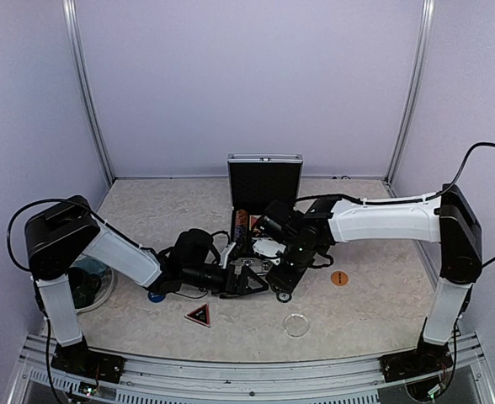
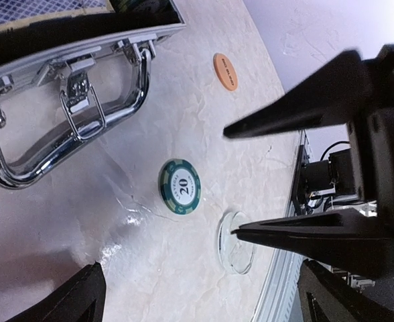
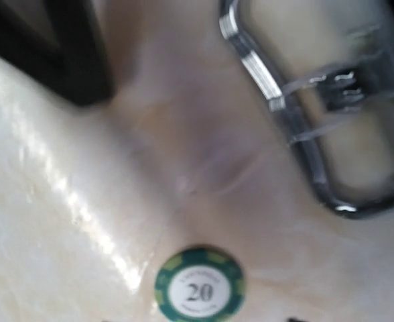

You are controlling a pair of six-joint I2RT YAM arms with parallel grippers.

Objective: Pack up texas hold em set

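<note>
The open case (image 1: 264, 180) sits at the back middle, chips inside; its chrome handle (image 2: 70, 134) faces the front. A green 20 chip (image 2: 179, 186) (image 3: 200, 290) lies on the table beside the handle. My left gripper (image 1: 252, 282) stands open near it, fingers empty in the left wrist view. My right gripper (image 1: 277, 278) hangs just above that area; its fingers are hard to make out, and the right wrist view is blurred.
An orange disc (image 1: 339, 278) lies right, a clear disc (image 1: 295, 326) and a triangular marker (image 1: 198, 316) at the front, a blue disc (image 1: 156, 296) and a round container (image 1: 96, 286) at left.
</note>
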